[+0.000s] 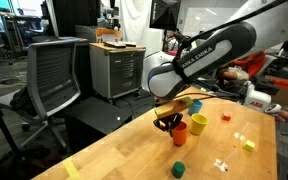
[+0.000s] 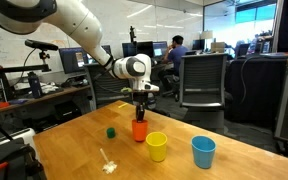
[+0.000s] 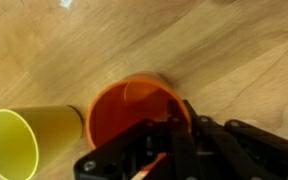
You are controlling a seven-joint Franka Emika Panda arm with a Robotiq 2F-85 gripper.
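An orange cup (image 1: pixel 180 135) stands on the wooden table, apparently upright. My gripper (image 2: pixel 139 115) is down at its top, shut on the near wall at the rim. In the wrist view, the cup's open mouth (image 3: pixel 119 112) faces the camera, and the dark fingers (image 3: pixel 170 130) overlap its right side. The grip on the wall is partly hidden by the fingers.
A yellow cup (image 2: pixel 156 147) stands close beside the orange one, with a blue cup (image 2: pixel 203 152) farther off. A small green object (image 1: pixel 179 169) and a white scrap (image 2: pixel 108 157) lie nearby. The table's left part (image 1: pixel 109 158) is clear.
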